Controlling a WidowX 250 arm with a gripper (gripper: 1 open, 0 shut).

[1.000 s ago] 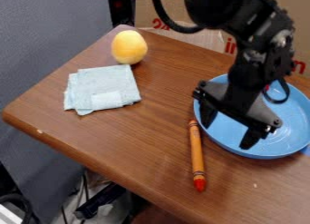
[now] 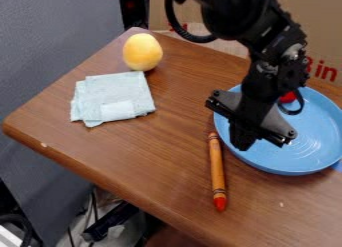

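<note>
The black gripper hangs low over the left part of a blue plate, its wrist tilted; whether its fingers are open or shut is hard to tell. A red object shows behind it on the plate, partly hidden. An orange crayon with a red tip lies on the table, left of the plate. A yellow rounded object and a folded pale cloth lie to the upper left.
The wooden table has clear room at its middle and left. Its left edge borders a grey surface. A cardboard box stands behind the plate.
The arm and gripper have shifted slightly to the left over the plate since a second ago. The crayon, cloth and yellow object have not moved.
</note>
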